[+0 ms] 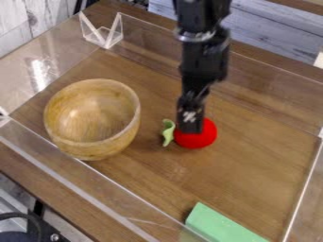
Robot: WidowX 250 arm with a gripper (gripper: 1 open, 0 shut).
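Observation:
A red round object (198,136), perhaps a toy tomato or pepper, lies on the wooden tray floor, with a small green piece (168,133) at its left. The black gripper (192,121) hangs open just over the red object, coming down from the top centre; whether it touches it is unclear. A wooden bowl (91,118) sits to the left of the red object.
A green block (225,223) lies near the front right. Clear walls edge the wooden surface (259,151). The right and back of the surface are otherwise free.

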